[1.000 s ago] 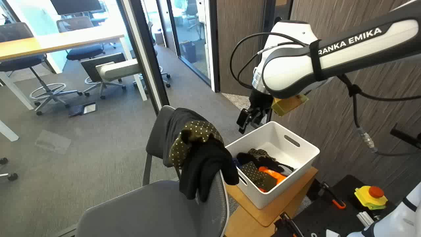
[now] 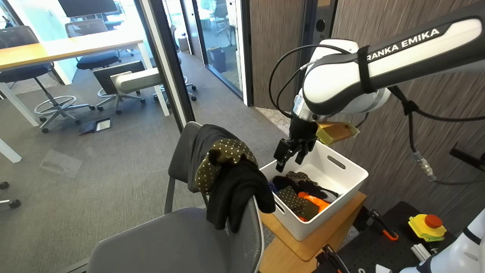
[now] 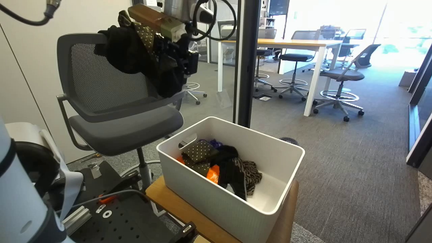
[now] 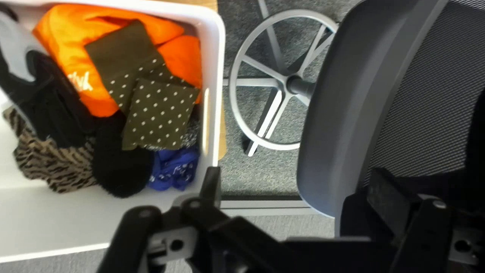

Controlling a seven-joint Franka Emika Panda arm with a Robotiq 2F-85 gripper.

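Over the back of the grey chair hang a black cloth and an olive cloth with white dots. My gripper is open with nothing between its fingers, above the chair-side end of the white bin. In the wrist view the gripper straddles the gap between the bin's rim and the chair back, with dark cloth by its right finger. Inside the bin lie a dotted olive cloth, an orange cloth, a blue cloth, a patterned brown cloth and black items.
The bin stands on a wooden stand close to the chair. A black perforated platform with tools and a red-topped yellow button is nearby. One end of the bin's floor is bare. A glass partition post rises behind.
My gripper has come lower and slightly to the right in exterior view 1, and its wrist has tilted. The bin, the chair and the cloths have stayed put.
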